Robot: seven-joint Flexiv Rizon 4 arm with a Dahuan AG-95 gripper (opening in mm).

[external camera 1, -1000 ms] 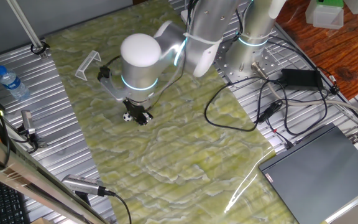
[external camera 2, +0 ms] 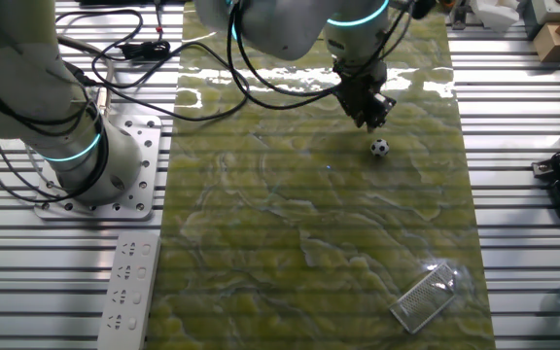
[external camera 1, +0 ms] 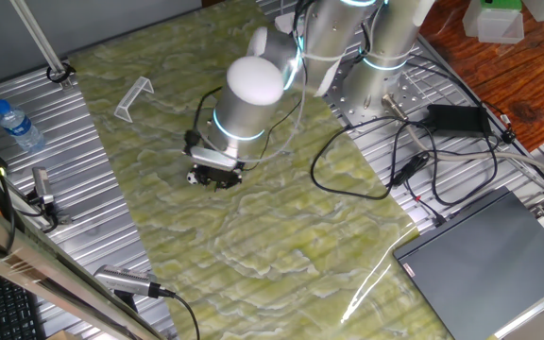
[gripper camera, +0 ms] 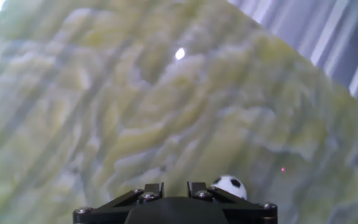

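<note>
A small black-and-white soccer ball (external camera 2: 379,148) rests on the green marbled mat (external camera 2: 290,243). My gripper (external camera 2: 369,124) hangs low, close beside the ball. In the wrist view the two fingertips stand apart with a narrow gap, and nothing shows inside it; the gripper is open. There the ball (gripper camera: 234,185) lies outside the gap, past the right finger, which hides its lower part. From exterior view 1, the ball (external camera 1: 193,178) appears at the left side of the gripper (external camera 1: 219,183). Whether they touch cannot be made out.
A pale, bracket-like piece (external camera 1: 134,99) lies on the mat away from the arm. A black laptop (external camera 1: 494,264) and loose cables lie partly over the mat's edge, and a power strip (external camera 2: 128,292) lies off the mat. A water bottle (external camera 1: 19,127) stands on the slatted table. Much of the mat is clear.
The arm's wrist has shifted right in exterior view 1 and its hand has turned, swinging the wrist-mounted part toward the front. The ball has stayed at nearly the same spot.
</note>
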